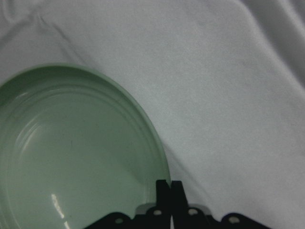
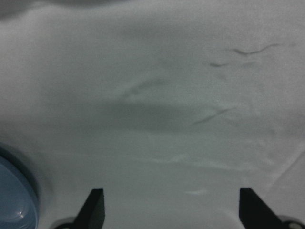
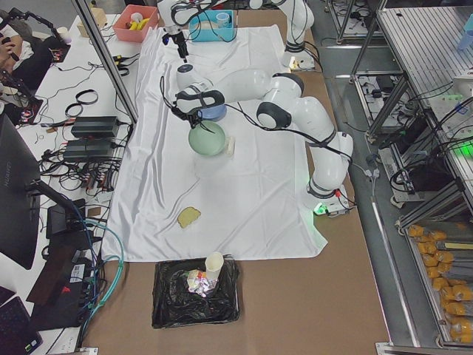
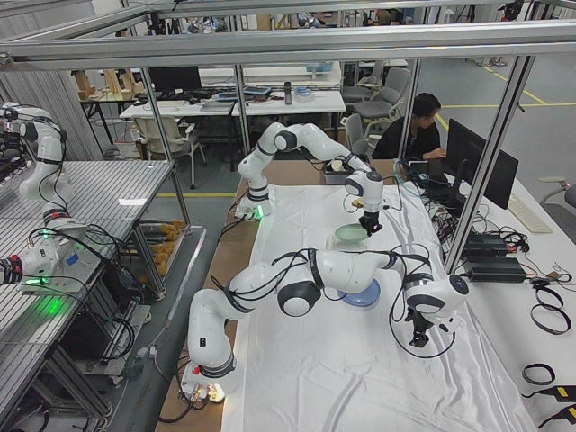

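Observation:
A green plate (image 3: pixel 208 143) (image 1: pixel 71 138) is held up above the white cloth, with my left gripper (image 3: pixel 194 118) shut on its rim. A blue plate (image 4: pixel 361 299) (image 2: pixel 12 195) lies beyond it, partly hidden behind the left arm in the camera left view. My right gripper (image 4: pixel 421 331) stands open over bare cloth beside the blue plate, with nothing between its fingers.
A tan piece (image 3: pixel 188 217) and a pale object (image 3: pixel 230 146) lie on the cloth. A black tray (image 3: pixel 170 303) with a cup sits beyond the cloth's edge; a blue bin (image 3: pixel 199 29) and red bin (image 3: pixel 126 29) stand at the other end.

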